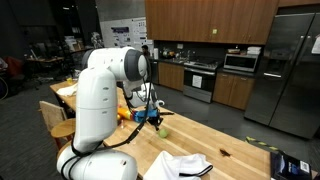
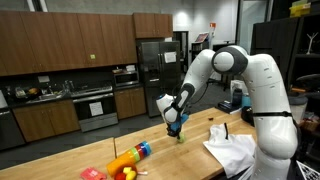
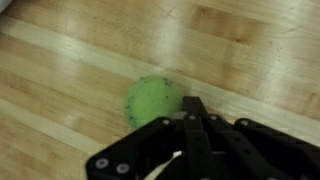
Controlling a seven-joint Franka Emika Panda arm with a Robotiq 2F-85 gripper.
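A round green object (image 3: pixel 152 102) with a speckled surface lies on the wooden table. In the wrist view my gripper is shut, its dark fingertips close together at the object's right edge and partly overlapping it. Nothing shows between the fingers. Whether they touch the object is unclear. From exterior view 1, the gripper (image 1: pixel 157 124) points down just above and beside the green object (image 1: pixel 163 132). The other exterior view has the gripper (image 2: pixel 173 131) low over the table, near the small green object (image 2: pixel 181 140).
A white cloth (image 1: pixel 182 166) lies by the arm's base, with a small dark item (image 1: pixel 224 152) to its right. A multicoloured tube (image 2: pixel 130 157) and other bright objects sit at the table's other end. Bare tabletop (image 1: pixel 210 138) stretches right of the green object.
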